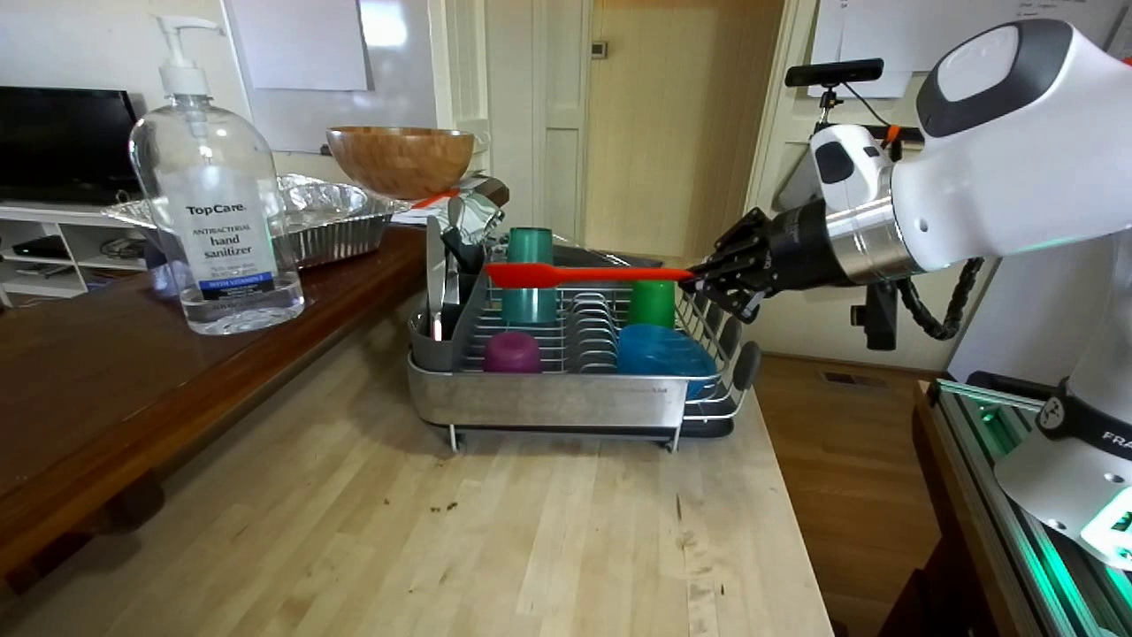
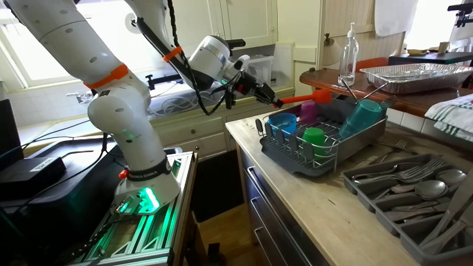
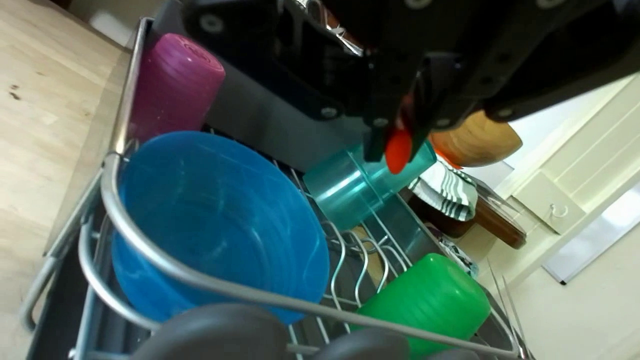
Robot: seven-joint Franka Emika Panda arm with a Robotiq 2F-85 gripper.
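My gripper (image 1: 695, 281) is shut on the handle end of a red spatula (image 1: 594, 275), which points left, roughly level, above the dish rack (image 1: 552, 402). In the wrist view only the red handle end (image 3: 398, 151) shows between the dark fingers; the spatula's head is hidden there. Inside the rack sit a blue bowl (image 3: 210, 222), a purple cup (image 3: 174, 87), a green cup (image 3: 435, 300) and a teal cup (image 3: 348, 192). At the rack's far left end, in exterior view 1, a grey utensil holder (image 1: 435, 345) contains several utensils.
A grey cutlery tray (image 2: 377, 206) full of silverware lies beside the rack. On the raised brown table stand a hand sanitizer bottle (image 1: 217, 212), a foil pan (image 2: 417, 77) and a wooden bowl (image 1: 400, 159). The wooden counter (image 1: 478, 531) in front of the rack is clear.
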